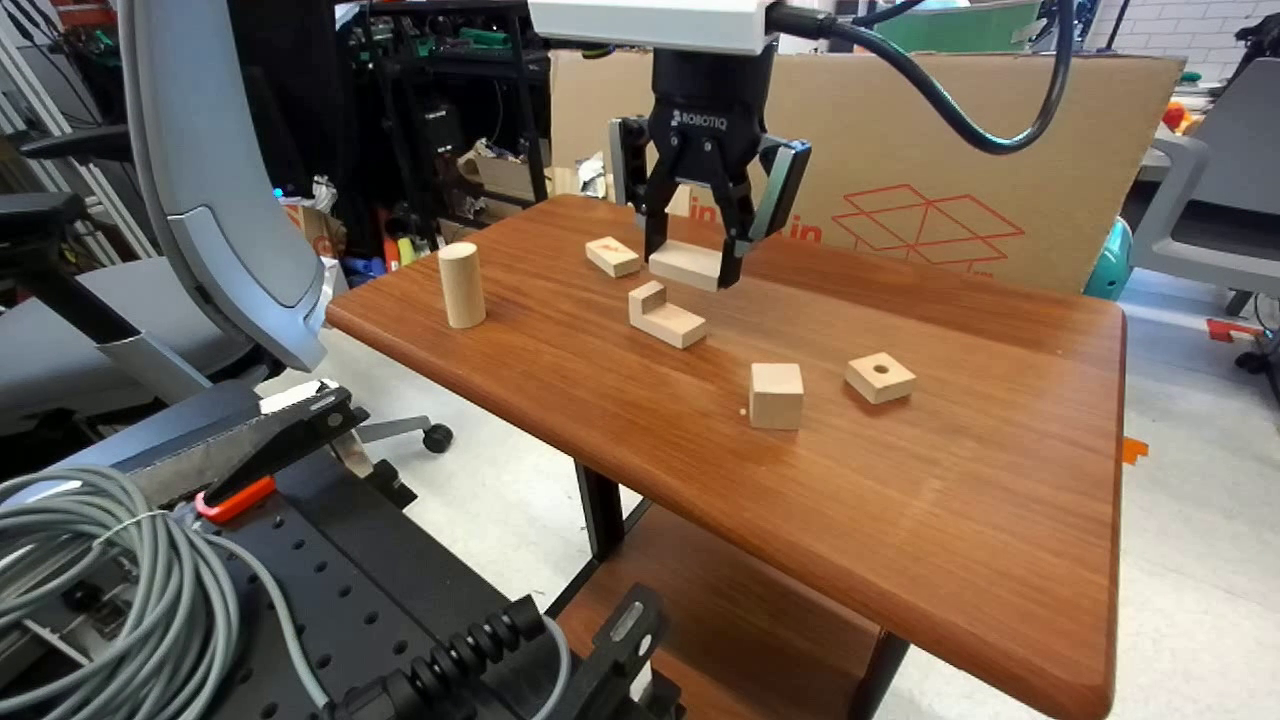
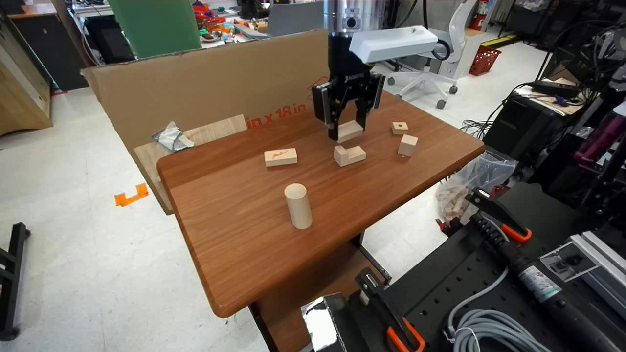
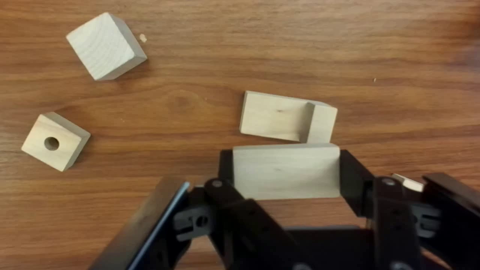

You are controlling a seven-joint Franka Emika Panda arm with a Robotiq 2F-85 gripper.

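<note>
A pale rectangular wooden block is clamped lengthwise between the fingertips of my gripper, which is shut on its two ends. The block hangs above the table in both exterior views. Just beyond it in the wrist view lies an L-shaped wooden piece, flat on the table with its raised end to the right. The held block's edge overlaps that raised end in the picture. In exterior view 1 the L-shaped piece sits below and in front of the gripper, apart from the held block.
On the table stand a cylinder, a cube, a block with a hole and a flat block with red marks. A cardboard sheet rises behind the far edge. The near right of the table is clear.
</note>
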